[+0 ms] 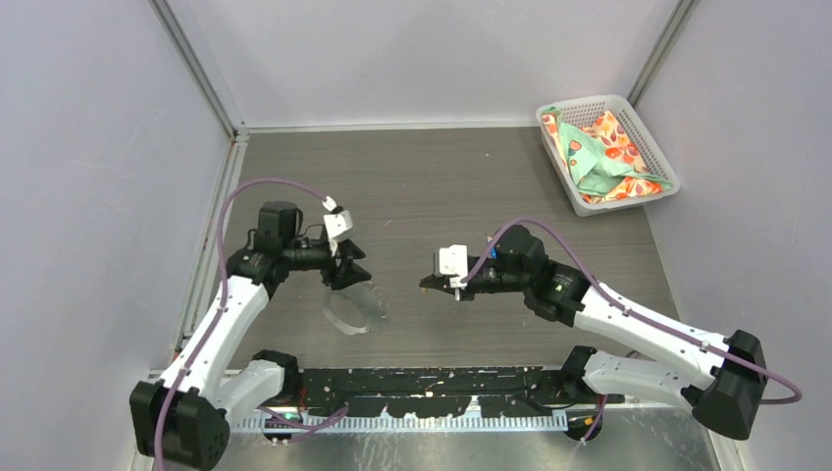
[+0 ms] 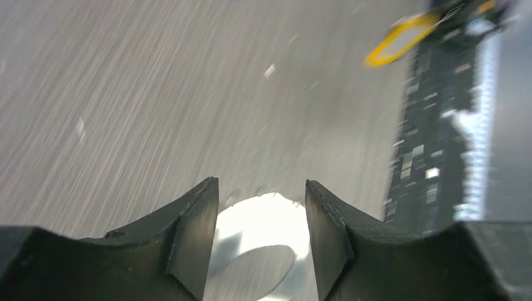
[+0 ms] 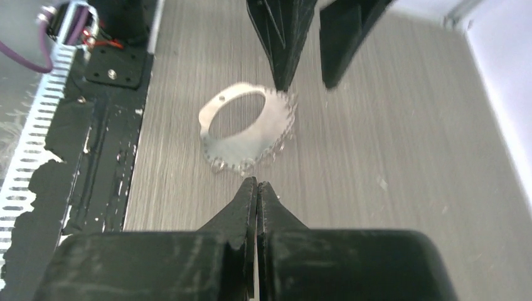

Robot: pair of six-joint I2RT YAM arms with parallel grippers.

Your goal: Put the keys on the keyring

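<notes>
A flat, pale grey ring-shaped piece (image 1: 368, 297) with a large hole lies below my left gripper (image 1: 361, 267); I cannot tell whether it touches the table. Its toothed edge shows in the right wrist view, where the piece (image 3: 254, 145) is below the left fingers. They stand apart; between them in the left wrist view I see the blurred ring piece (image 2: 271, 214), farther off. My right gripper (image 1: 424, 286) is to the right, its fingers (image 3: 241, 204) together. A tiny yellow spot shows at its tip from above, too small to identify. Keys cannot be made out.
A blurred yellow loop (image 2: 401, 41) shows at upper right in the left wrist view; what bears it is unclear. A white basket (image 1: 645, 128) of patterned cloth stands at the back right. Most of the grey table (image 1: 392, 186) is clear. A black rail (image 1: 432, 381) crosses the front.
</notes>
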